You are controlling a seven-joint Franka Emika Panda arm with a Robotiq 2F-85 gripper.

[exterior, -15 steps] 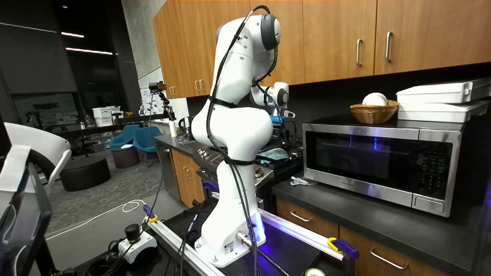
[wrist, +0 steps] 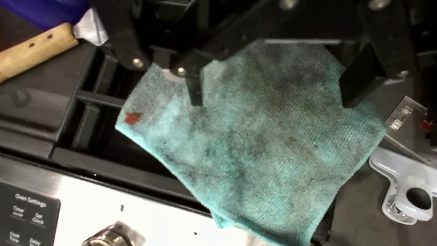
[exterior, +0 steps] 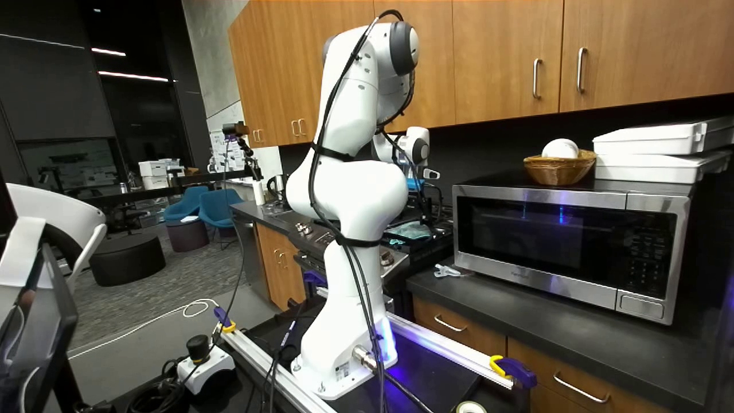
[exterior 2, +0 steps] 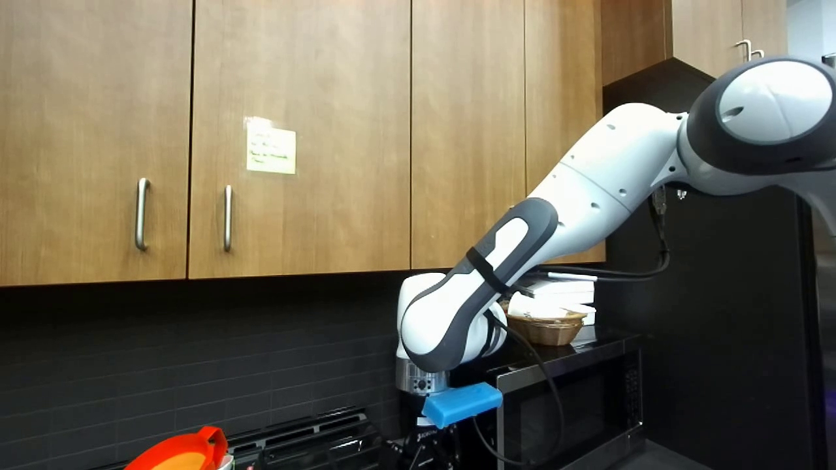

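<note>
A worn teal cloth [wrist: 262, 147] with a small red patch near its left corner lies spread over the black stove grates. In the wrist view my gripper is over the cloth, its two dark fingers [wrist: 196, 90] wide apart. Nothing is held between them. How much height separates the fingertips from the cloth is hard to judge. From exterior view 1, the cloth [exterior: 410, 230] shows on the stovetop below the wrist. In exterior view 2 the gripper is only partly seen at the bottom edge.
A white clip [wrist: 403, 184] rests on the counter to the cloth's right. Left of it are a wooden handle [wrist: 37, 49] and a blue object [wrist: 49, 12]. The microwave [exterior: 564, 248] stands beside the stove, a basket [exterior: 559, 168] on top. Orange cookware [exterior 2: 184, 450] sits at the stove's left.
My wrist has come down slightly and shifted a little left in exterior view 1. The cloth shows no clear movement.
</note>
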